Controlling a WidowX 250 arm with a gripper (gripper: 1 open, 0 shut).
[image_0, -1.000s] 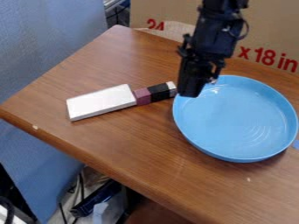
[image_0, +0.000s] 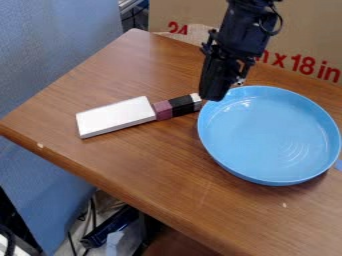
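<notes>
My black gripper (image_0: 217, 82) hangs over the upper left edge of the blue plate (image_0: 269, 133), above the far end of a cleaver-like object. That object has a flat white head (image_0: 115, 117) and a handle in maroon (image_0: 163, 109) and black (image_0: 183, 105) sections with a pale tip. It lies on the wooden table, left of the plate. Whether the fingers are open or shut cannot be seen clearly.
A cardboard box (image_0: 310, 40) with red print stands behind the table (image_0: 107, 75). The table's left edge borders a blue-grey partition (image_0: 40, 60); cables and clutter lie below it. The table's upper left area is clear.
My gripper has moved left and slightly up in the view, from over the plate toward the handle's end. The plate and the cleaver-like object have stayed where they were.
</notes>
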